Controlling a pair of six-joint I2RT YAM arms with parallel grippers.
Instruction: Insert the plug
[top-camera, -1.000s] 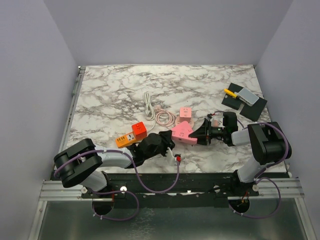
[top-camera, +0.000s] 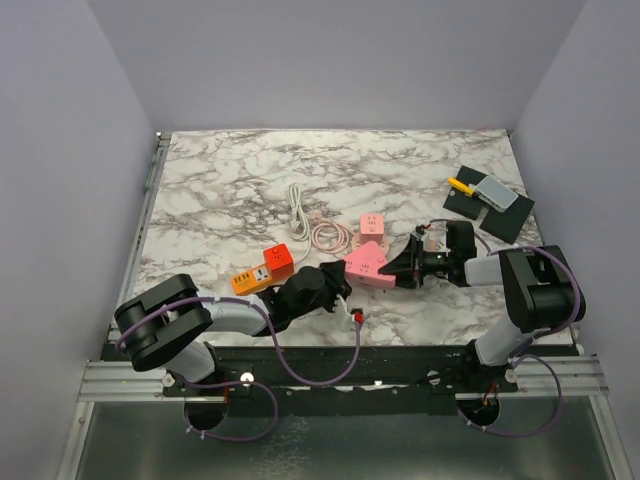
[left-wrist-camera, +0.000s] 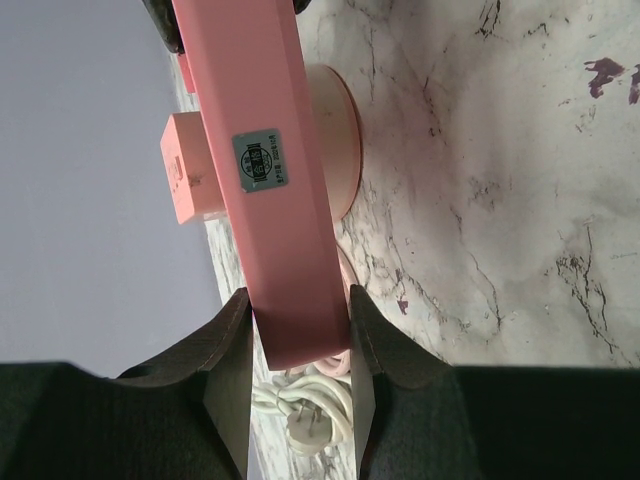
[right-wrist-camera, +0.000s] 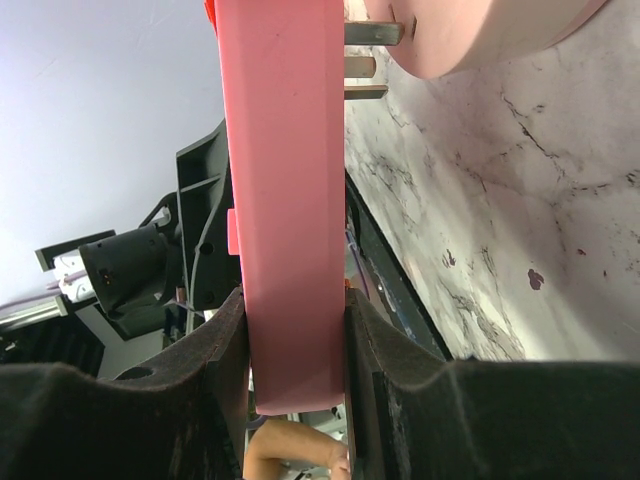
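A long pink plug block (top-camera: 372, 268) hangs level between the two arms, just in front of the pink socket. The socket has a round base (left-wrist-camera: 340, 140) and a box-shaped part (left-wrist-camera: 184, 165). My left gripper is shut on the block's left end. At the other end, my right gripper stands open, its fingers on either side of the block. Metal prongs (right-wrist-camera: 372, 33) reach from the block toward the round base's slotted face and are still visible outside it. Whether the nearest tip touches that face I cannot tell.
Coiled pink cable (top-camera: 330, 236) and a bundled white cable (top-camera: 297, 212) lie behind the left gripper. A red-orange cube (top-camera: 279, 261) and an orange box (top-camera: 252, 279) sit at left. A dark mat with a brush-like tool (top-camera: 495, 193) lies far right. The back of the table is clear.
Both arms and the pink block have shifted slightly to the right. The socket and the other objects stay where they were.
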